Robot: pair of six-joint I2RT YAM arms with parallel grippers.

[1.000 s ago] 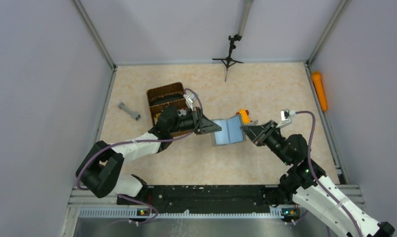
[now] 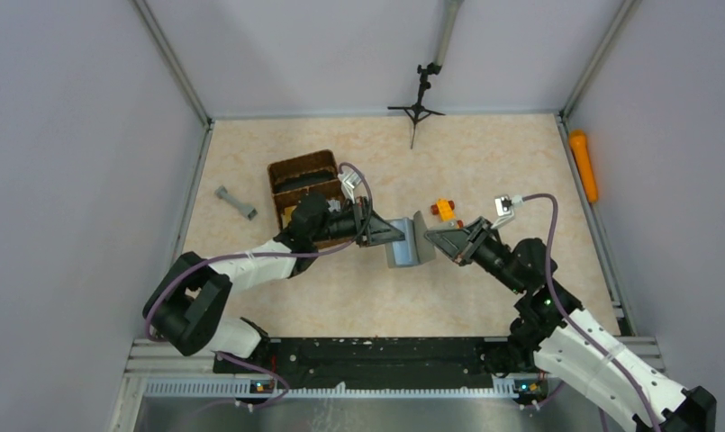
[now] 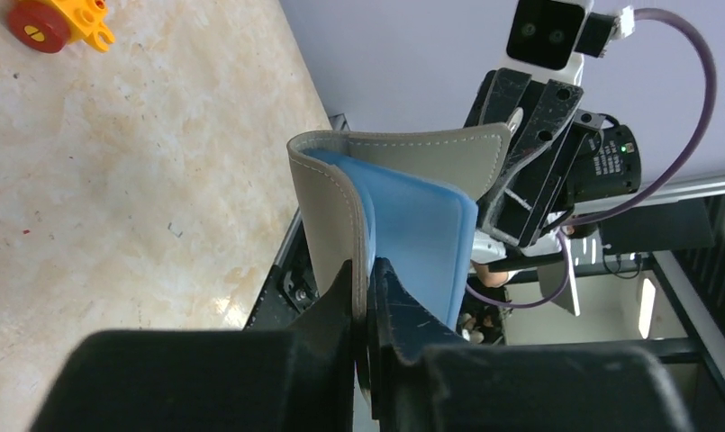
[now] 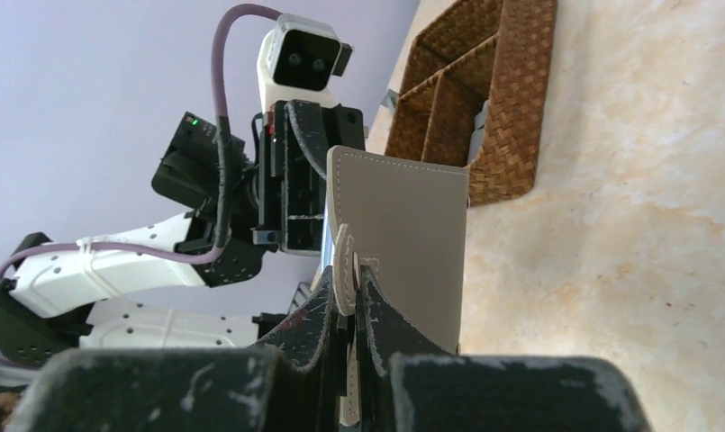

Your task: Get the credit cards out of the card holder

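The card holder (image 2: 403, 245), grey-beige outside with a blue inside, stands partly folded above the table between my two grippers. My left gripper (image 2: 402, 236) has its fingers close together on one side of it; the left wrist view shows the beige cover (image 3: 325, 193) running down between them, with a blue panel (image 3: 421, 229) inside. On the opposite side, my right gripper (image 2: 429, 236) is shut on a thin edge. From the right wrist view, mostly the stitched outer cover (image 4: 408, 234) shows. I cannot make out separate credit cards.
Behind the left arm stands a brown woven basket (image 2: 302, 166) with compartments. A yellow toy with red wheels (image 2: 445, 209) lies behind the holder. A grey tool-like piece (image 2: 236, 202) is at left, an orange object (image 2: 584, 166) at the right edge. The front middle of the table is clear.
Compared with a second ago, my right gripper is farther left, nearer the left one, and the holder has gone from spread open to partly folded. The left arm has barely moved.
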